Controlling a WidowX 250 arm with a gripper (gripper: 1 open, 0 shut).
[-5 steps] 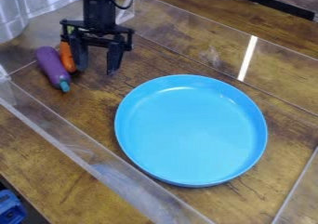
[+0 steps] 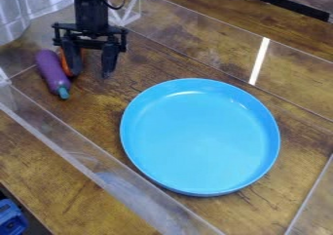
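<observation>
The black gripper hangs at the upper left over an orange object, which it partly hides and may be touching. Whether its fingers are open or shut on that object is unclear. A purple eggplant-like toy with a teal tip lies just left of the gripper. A large light blue plate sits empty on the wooden surface at the right.
Clear plastic walls border the area at the left and along the bottom. A blue object is at the lower left corner outside. The wood between gripper and plate is clear.
The gripper has shifted left, over the orange object, which is now more hidden. The plate has not moved.
</observation>
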